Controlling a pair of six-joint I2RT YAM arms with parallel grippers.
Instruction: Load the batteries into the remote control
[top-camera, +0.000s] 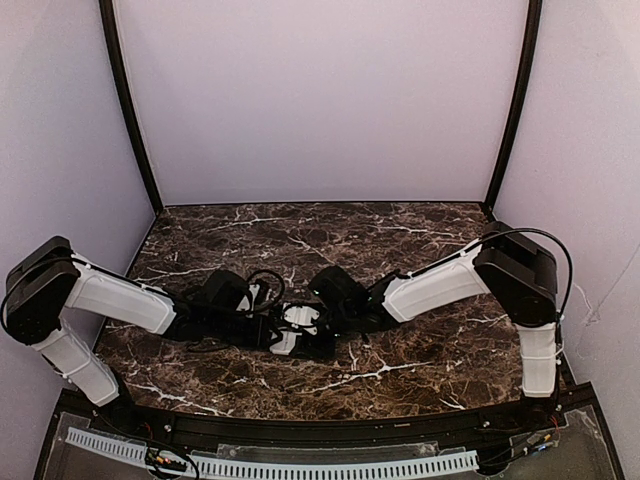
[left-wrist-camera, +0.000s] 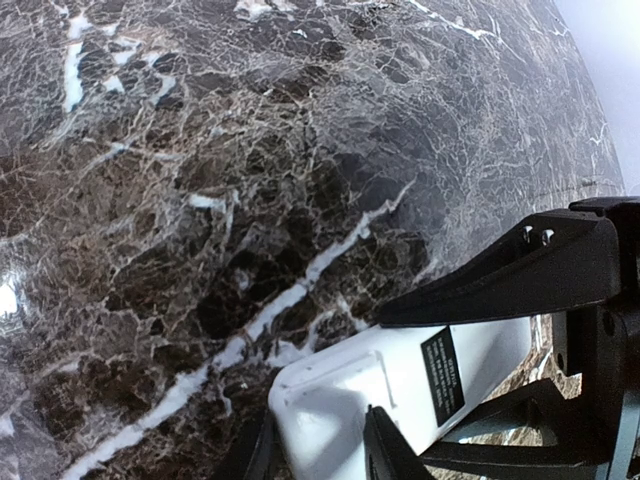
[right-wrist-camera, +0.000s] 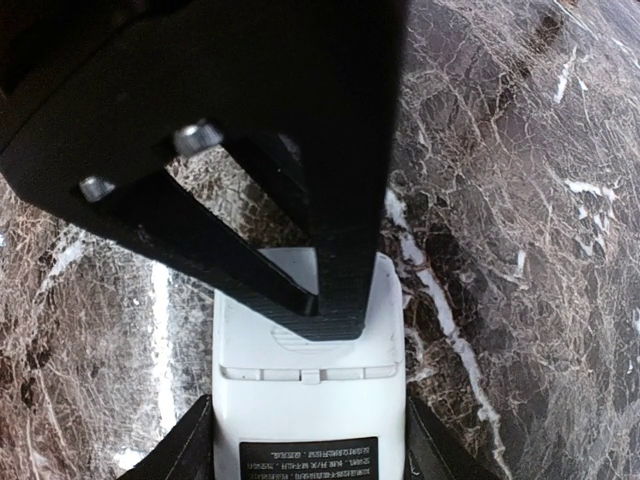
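Note:
A white remote control (top-camera: 284, 341) is between both grippers at the front middle. In the left wrist view it (left-wrist-camera: 340, 390) lies back side up with a black label, between the fingertips of my left gripper at the bottom; the other gripper's black fingers reach over it from the right. In the right wrist view the remote's battery cover (right-wrist-camera: 250, 340) faces up, with the other gripper's fingers over it. My right gripper has a finger against each side of the remote. No batteries can be made out.
The marble tabletop (top-camera: 330, 230) is clear behind and in front of the arms. Pale walls stand at the back and both sides.

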